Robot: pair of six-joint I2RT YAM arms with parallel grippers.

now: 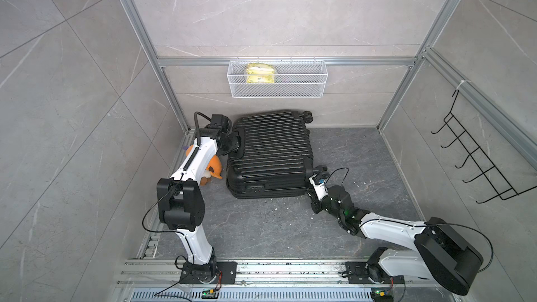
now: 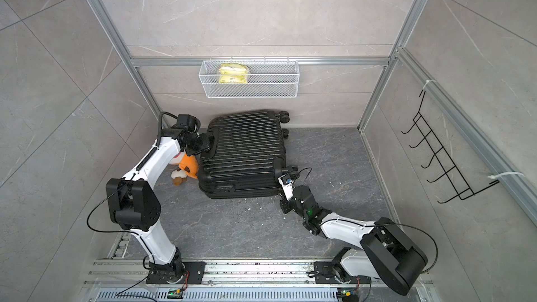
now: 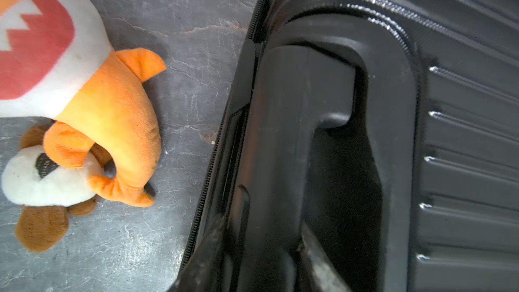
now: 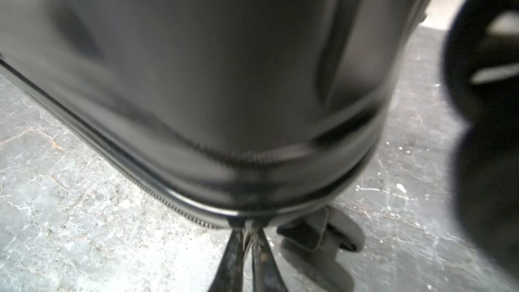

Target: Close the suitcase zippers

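The black ribbed suitcase (image 1: 274,145) lies flat on the floor. My left gripper is at its side handle (image 3: 275,146), shut on the handle's bar, one finger on each side. The zipper teeth (image 3: 216,146) show along the edge beside it. At the suitcase's front right corner, my right gripper is at the zipper seam (image 4: 135,181). Its fingertips stand close together with a narrow gap. A small, thin metallic piece, apparently a zipper pull, shows between them; whether it is gripped, I cannot tell.
An orange plush toy (image 3: 124,113) and a brown-and-white plush (image 3: 48,178) lie left of the suitcase. Dark wheels (image 4: 319,243) stick out near the right gripper. A white wire basket (image 1: 296,78) hangs on the back wall. Floor in front and to the right is clear.
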